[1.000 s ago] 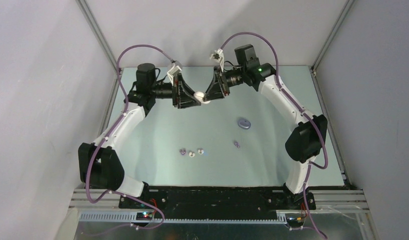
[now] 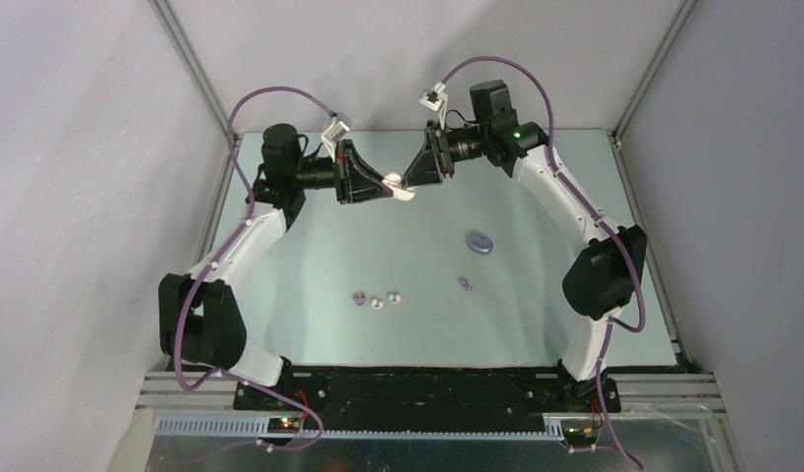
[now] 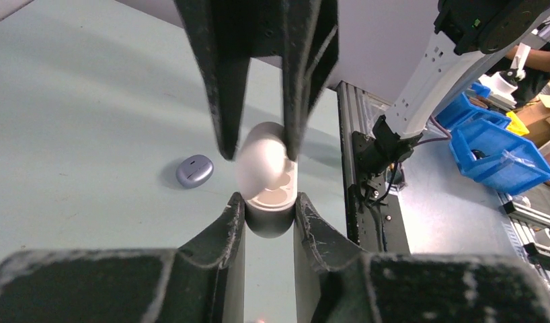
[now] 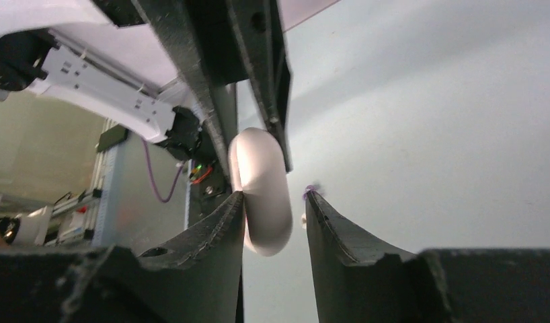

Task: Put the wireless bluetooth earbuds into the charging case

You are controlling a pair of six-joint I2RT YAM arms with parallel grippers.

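The white charging case is held in the air between the two arms. Fingers of my left gripper are shut on its lower body. Its lid is raised, and part of the slotted inside shows in the left wrist view. My right gripper is part open around the case; its left finger appears against the case and a gap shows at the right finger. Two white earbuds lie on the table toward the front.
A purple case rests on the table right of centre. Small purple pieces lie at the front left and below that case. Elsewhere the pale table is clear.
The case's white shape looks larger between the grippers, its lid now lifted. My right gripper has shifted slightly and spread, while the left arm moved a little upward in the top view.
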